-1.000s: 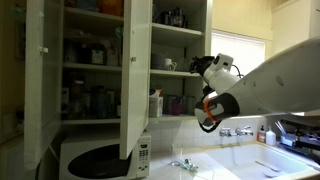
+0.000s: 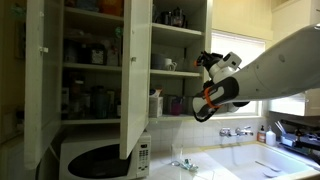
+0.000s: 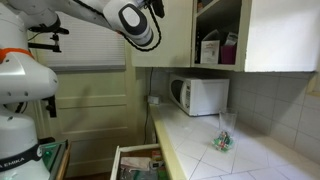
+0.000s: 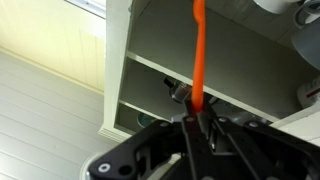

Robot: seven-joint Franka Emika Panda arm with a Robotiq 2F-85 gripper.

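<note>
A long thin orange object (image 4: 199, 50) stands out from my gripper in the wrist view, with the fingers shut on its lower end. What kind of object it is, I cannot tell. In exterior view 1 the gripper (image 2: 206, 62) is raised at the right side of the open cupboard (image 2: 180, 74), level with its middle shelves. The arm is cut off at the top edge in exterior view 2, so the fingers are out of sight there. Grey shelf boards (image 4: 240, 55) fill much of the wrist view beyond the orange object.
An open cupboard door (image 2: 136, 75) stands out left of the gripper. On the shelves are a white mug (image 2: 168, 64), jars and boxes. Below are a microwave (image 3: 198, 95), a counter with a small bagged item (image 3: 223, 140), an open drawer (image 3: 140, 160) and a sink (image 2: 250, 158).
In exterior view 1 the arm's forearm and wrist have shifted and turned slightly, with the gripper still beside the cupboard's right edge. The cupboard and its contents look the same.
</note>
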